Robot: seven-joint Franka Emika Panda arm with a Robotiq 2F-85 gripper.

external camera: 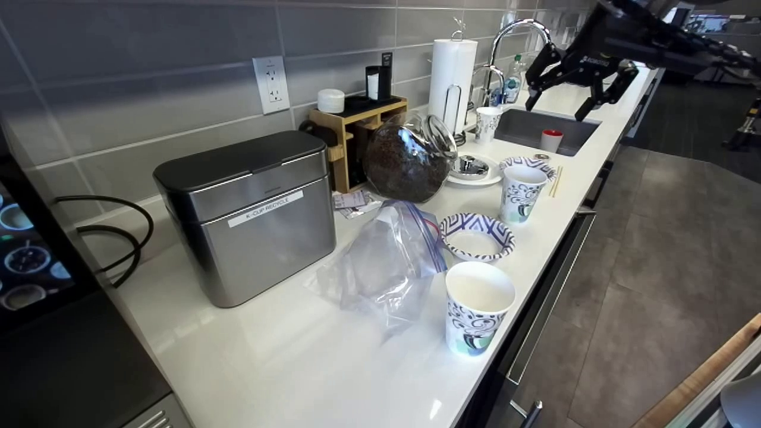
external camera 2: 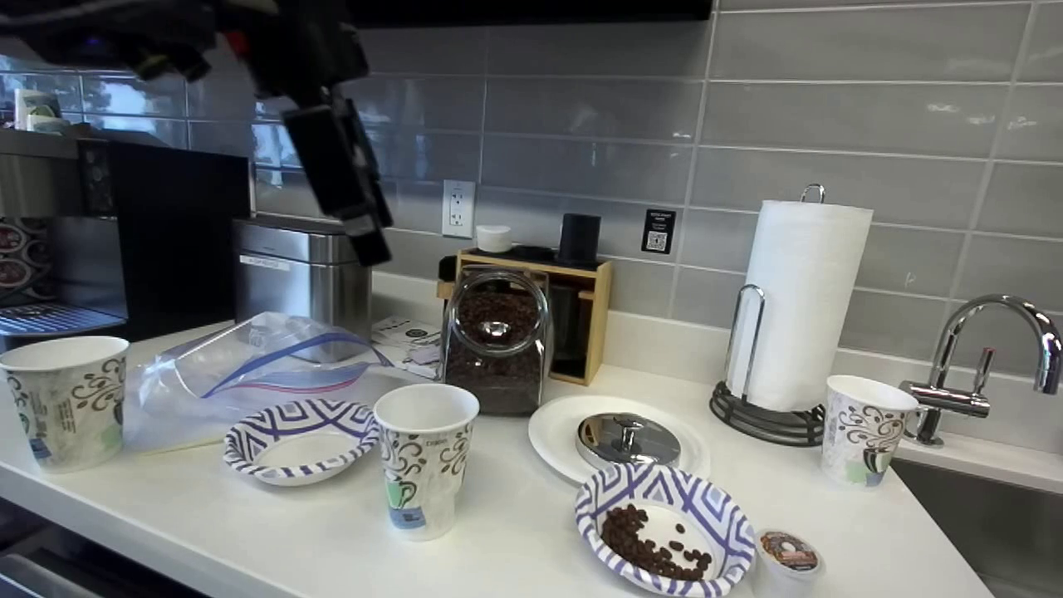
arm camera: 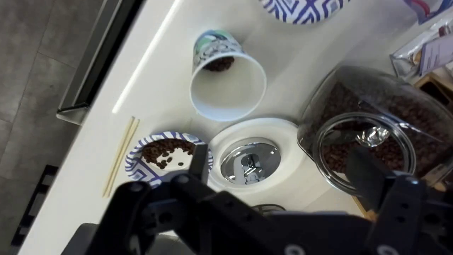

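Note:
Above the counter my gripper (external camera: 556,101) hangs open, its fingers wide apart and nothing between them. In the wrist view, a finger (arm camera: 198,163) overlaps the patterned bowl (arm camera: 142,168) that holds coffee beans. A paper cup (arm camera: 229,87) with beans at its bottom stands on the counter, and past it is a second patterned bowl (external camera 2: 304,443), empty. A glass jar (external camera 2: 495,349) of coffee beans leans with its mouth facing outward. Its metal lid (arm camera: 250,160) rests on a white plate (arm camera: 288,131).
Other paper cups stand at the near end (external camera: 479,310) and beside the sink (external camera 2: 864,433). A clear plastic bag (external camera: 389,260), a steel bin (external camera: 267,221), a paper towel roll (external camera 2: 805,304) and wooden sticks (arm camera: 120,157) occupy the counter. A coffee pod (external camera 2: 787,558) sits by the bean bowl.

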